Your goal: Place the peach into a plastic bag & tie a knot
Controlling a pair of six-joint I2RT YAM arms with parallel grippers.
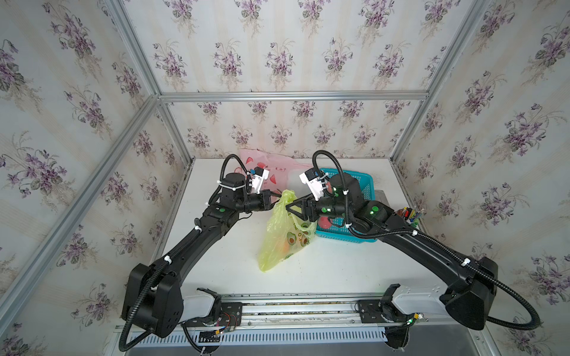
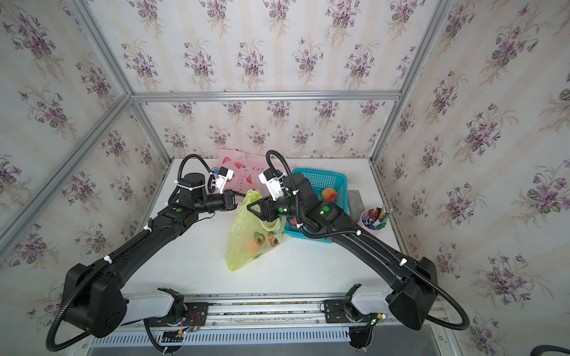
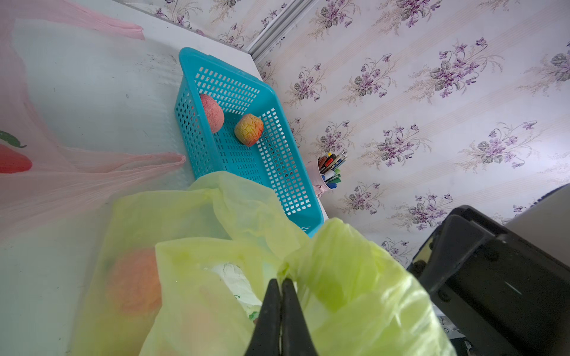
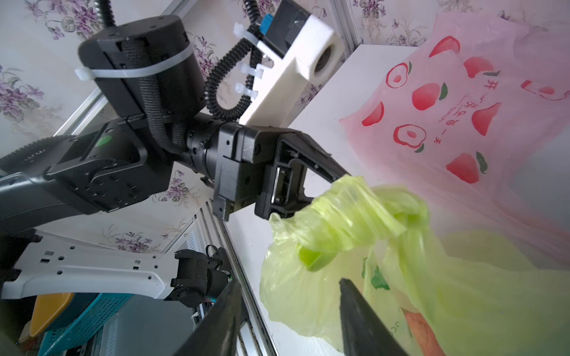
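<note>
The yellow-green plastic bag (image 1: 274, 240) is held up by its gathered neck in my left gripper, which is shut on it. Folds of plastic spread on both sides of those fingertips in the left wrist view. An orange-red rounded shape, likely the peach (image 3: 135, 281), shows blurred through the bag's wall. In the right wrist view the twisted neck (image 4: 356, 216) lies over the left fingers, ahead of my right gripper. Its two fingers stand apart with nothing gripped between them. The overhead views show it right beside the neck; contact cannot be told.
A teal basket (image 2: 338, 178) with fruit stands behind the right arm. A pink printed bag (image 4: 469, 106) lies spread at the back. A pen cup (image 2: 374, 218) is at the far right. The front table is clear.
</note>
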